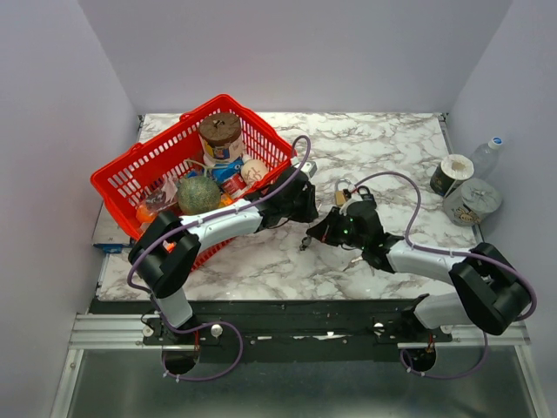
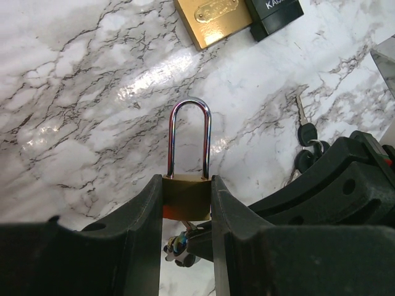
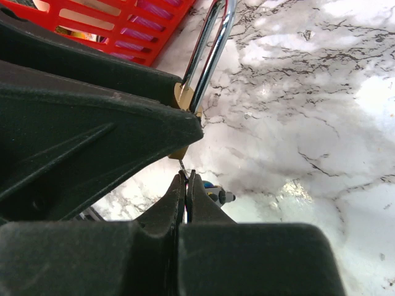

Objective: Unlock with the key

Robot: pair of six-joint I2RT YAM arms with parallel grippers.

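Note:
My left gripper is shut on a small brass padlock [image 2: 186,185], holding it above the marble table. Its long steel shackle [image 2: 190,106] points away from the fingers, and both legs meet the body. Just below the padlock, my right gripper is shut on a key [image 3: 182,165], mostly hidden between the fingertips. The key's thin blade reaches the padlock's bottom face; how deep it sits I cannot tell. A ring with beads and charms [image 3: 217,193] hangs behind the right fingertips.
A larger gold padlock [image 2: 213,17] and a black padlock [image 2: 274,15] lie on the table behind. Loose keys [image 2: 307,132] lie to the right. A red basket [image 1: 122,174] full of items stands left; jars [image 1: 452,174] stand far right.

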